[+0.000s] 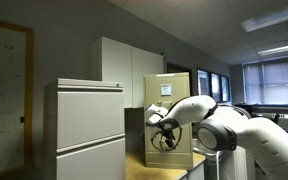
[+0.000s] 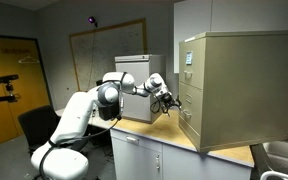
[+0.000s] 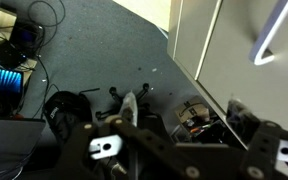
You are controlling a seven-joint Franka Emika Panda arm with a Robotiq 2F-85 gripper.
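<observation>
A tan filing cabinet (image 2: 224,95) with stacked drawers stands on the wooden counter. Its drawer fronts face my arm in exterior view 2, and they look closed. In exterior view 1 my gripper (image 1: 167,140) is in front of the lower drawers of the cabinet (image 1: 165,95). Exterior view 2 has the gripper (image 2: 168,101) close to the drawer fronts; whether it touches them I cannot tell. At the upper right of the wrist view a metal drawer handle (image 3: 276,32) stands out from the cabinet face. The fingers are open, and nothing shows held between them.
A light grey cabinet (image 1: 84,125) stands left in exterior view 1. The wooden counter (image 2: 154,128) has bare room before the filing cabinet, with white cupboards (image 2: 136,160) beneath. Cables and dark clutter lie on the floor in the wrist view.
</observation>
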